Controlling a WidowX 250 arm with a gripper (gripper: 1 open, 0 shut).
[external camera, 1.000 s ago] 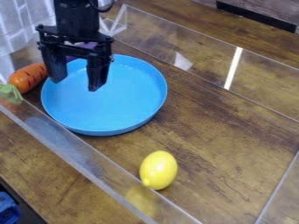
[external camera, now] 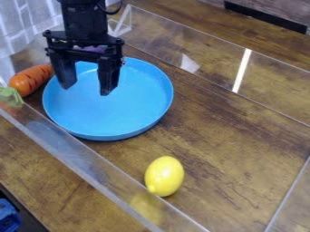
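My black gripper (external camera: 85,68) hangs over the rear left of a round blue plate (external camera: 121,116), open, its two fingers spread apart. An orange carrot (external camera: 32,78) with a green top lies left of the plate. A yellow oval object (external camera: 164,176) rests on the wooden table in the lower middle. A small purple item behind the gripper is mostly hidden.
Clear transparent walls cross the lower left and right side of the table. A blue object (external camera: 7,216) shows at the bottom left corner. The wooden surface (external camera: 230,136) right of the plate is bare.
My gripper has shifted very slightly to the right. The plate, carrot and yellow object look unmoved.
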